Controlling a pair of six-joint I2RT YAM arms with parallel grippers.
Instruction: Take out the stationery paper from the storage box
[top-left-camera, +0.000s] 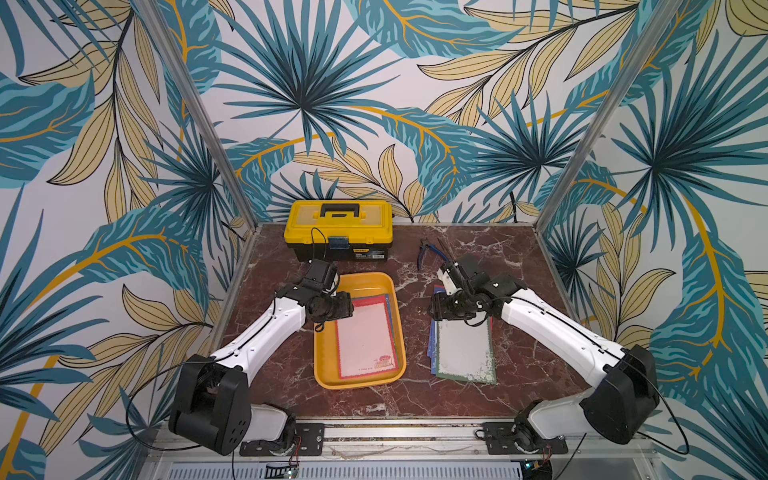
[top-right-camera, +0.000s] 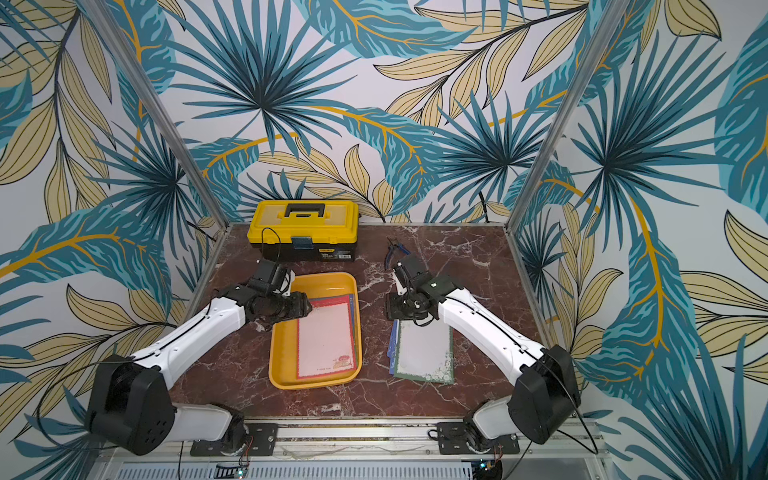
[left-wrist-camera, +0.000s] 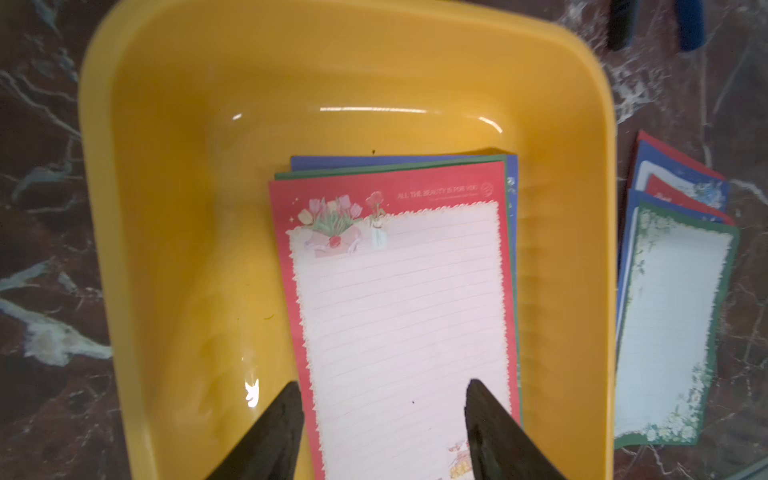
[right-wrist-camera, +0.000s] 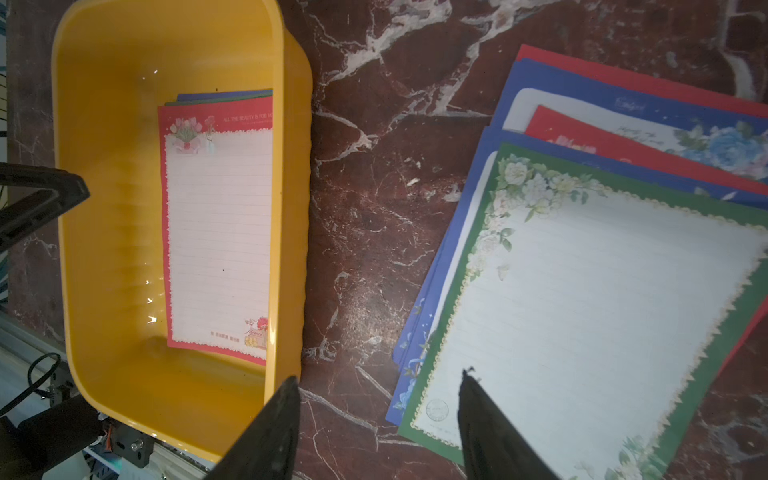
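Observation:
In the yellow storage box (left-wrist-camera: 192, 264) lies a stack of stationery paper (left-wrist-camera: 400, 320). Its top sheet is red-bordered, with green and blue edges peeking out beneath. Over the sheet hangs my left gripper, open and with nothing between its fingers. A second group of sheets (right-wrist-camera: 576, 296), green-bordered on top with blue and red ones below, rests on the table right of the box. Above the back left part of these loose sheets, my right gripper is open and empty.
A yellow and black toolbox (top-left-camera: 338, 228) stands at the back left. Blue-handled pliers (top-left-camera: 433, 253) lie behind the loose sheets. Between the box and those sheets runs a narrow bare strip of marbled table (right-wrist-camera: 360, 240).

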